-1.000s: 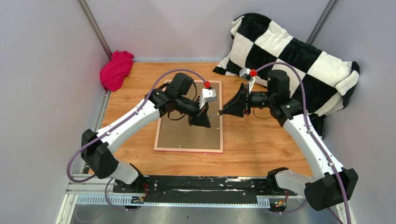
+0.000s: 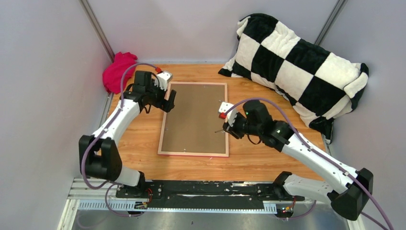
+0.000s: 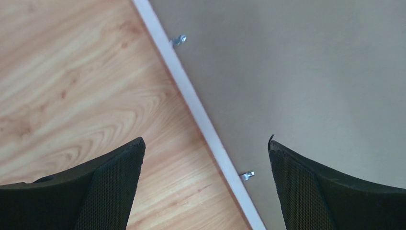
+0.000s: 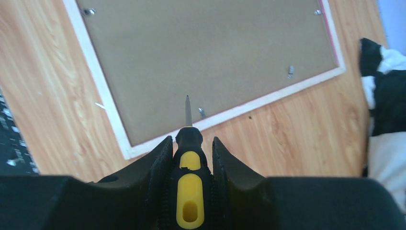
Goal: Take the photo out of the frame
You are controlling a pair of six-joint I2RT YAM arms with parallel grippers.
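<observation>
The photo frame (image 2: 192, 117) lies back-up on the wooden table, its brown board (image 4: 215, 48) edged by a pale rim with small metal clips (image 3: 179, 39) along the inside. My left gripper (image 2: 167, 103) is over the frame's left edge, fingers wide apart and empty, with two clips below it in its wrist view. My right gripper (image 2: 226, 128) is over the frame's right edge, shut on a screwdriver with a yellow-and-black handle (image 4: 190, 201); its metal tip (image 4: 188, 109) points over the board, near a clip (image 4: 201, 111) by the rim.
A black-and-white checked cushion (image 2: 294, 64) leans at the back right. A red cloth (image 2: 118, 72) lies at the back left. Bare table (image 2: 268, 155) surrounds the frame, with a dark rail along the front edge.
My left gripper has withdrawn leftward from the middle to the frame's left edge. My right gripper, screwdriver in it, has turned and moved down in the top view and left.
</observation>
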